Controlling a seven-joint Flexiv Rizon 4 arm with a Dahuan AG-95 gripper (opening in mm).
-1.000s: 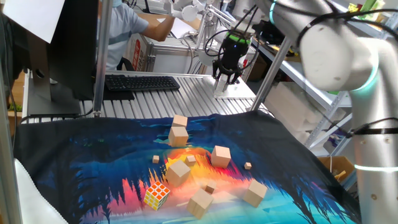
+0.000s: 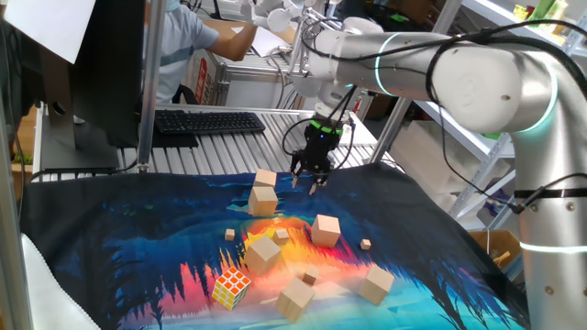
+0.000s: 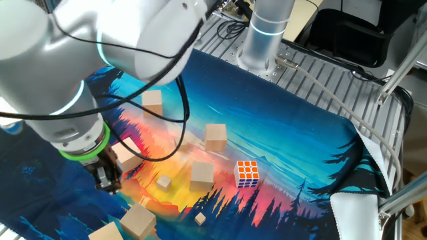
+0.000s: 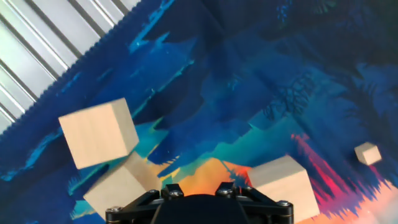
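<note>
My gripper (image 2: 304, 186) hangs above the far part of the printed cloth with its fingertips apart and nothing between them. In the wrist view the gripper also shows a gap, over bare cloth. Two large wooden cubes, one farther back (image 2: 265, 178) and one in front of it (image 2: 262, 200), sit left of the gripper. Another large cube (image 2: 325, 231) lies nearer the front. A Rubik's cube (image 3: 247, 173) with an orange top rests among the blocks. Small cubes (image 2: 229, 235) are scattered between the larger ones.
More large cubes (image 2: 295, 299) stand toward the front. Behind the cloth runs a slatted metal table (image 2: 206, 156) with a keyboard (image 2: 209, 122) and a monitor (image 2: 96, 82). A person (image 2: 188, 46) sits beyond. The cloth's left and right sides are clear.
From over the metal table at the back, my gripper has come forward, down and slightly left to above the cloth's far part. The blocks have not moved.
</note>
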